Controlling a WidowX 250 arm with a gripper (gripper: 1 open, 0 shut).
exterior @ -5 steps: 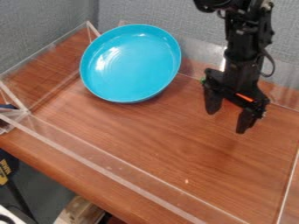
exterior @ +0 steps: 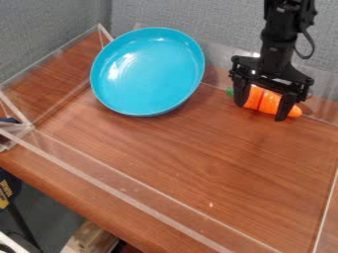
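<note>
A black gripper (exterior: 264, 99) hangs at the upper right of the camera view, over an orange carrot (exterior: 251, 97) with a green top. Its fingers come down on either side of the carrot; whether they have closed on it I cannot tell. The carrot lies on the wooden table, partly hidden by the gripper. A large blue plate (exterior: 146, 71) lies to the left of the carrot, apart from it.
A clear plastic barrier runs round the wooden table (exterior: 179, 178). The front and middle of the table are clear. A grey wall stands behind, and dark objects sit beyond the left edge.
The gripper has moved back, away from the front of the table, to the carrot, and is now set over the carrot's middle.
</note>
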